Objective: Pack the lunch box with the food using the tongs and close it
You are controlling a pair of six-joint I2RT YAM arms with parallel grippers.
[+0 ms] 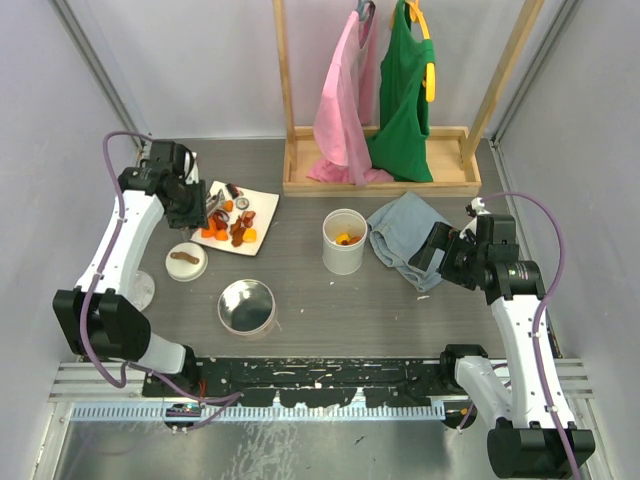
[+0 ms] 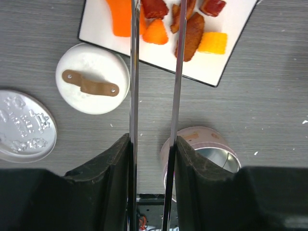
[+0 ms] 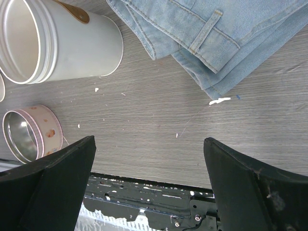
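My left gripper [image 1: 186,212] is shut on metal tongs [image 2: 175,91], held over the white plate [image 1: 262,200] at the back left. In the left wrist view both tong arms stand apart and run upward past the frame's top, so their tips are out of view. The plate bears orange pieces [image 2: 155,32], browned meat [image 2: 193,36], a yellow block [image 2: 213,43] and reddish chunks. A white lunch container [image 1: 343,262], open at the top with some yellow and orange food inside, stands mid-table. Right of it, my right gripper is open and empty above bare table.
A white lid [image 1: 187,262] with a brown strap and a saucer [image 2: 26,126] lie at left. The pink-sided steel pot [image 1: 247,307] stands front left. A folded denim cloth [image 1: 408,238] lies right of the container. Behind is a wooden clothes rack [image 1: 300,175].
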